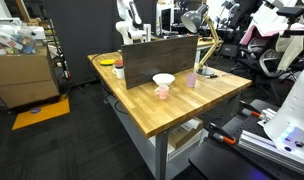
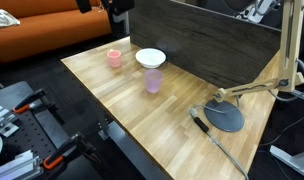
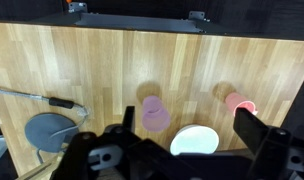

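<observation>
On the wooden table point(image 2: 172, 130) stand a pink mug point(image 2: 114, 59), a white bowl point(image 2: 150, 56) and a purple translucent cup point(image 2: 153, 82). From above, the wrist view has the purple cup point(image 3: 155, 121) left of centre, the white bowl point(image 3: 195, 142) low in the middle and the pink mug point(image 3: 234, 101) to the right, its handle visible. My gripper is open, its two black fingers wide apart and empty. It hangs well above the table, touching none of these things; exterior view 2 catches only its dark lower part at the top edge.
A dark upright panel point(image 1: 160, 60) stands behind the bowl. The desk lamp's round grey base point(image 2: 224, 116) and its cord with a black switch point(image 2: 201, 124) lie on the left side in the wrist view. Bare wood stretches between the purple cup and the table's front edge.
</observation>
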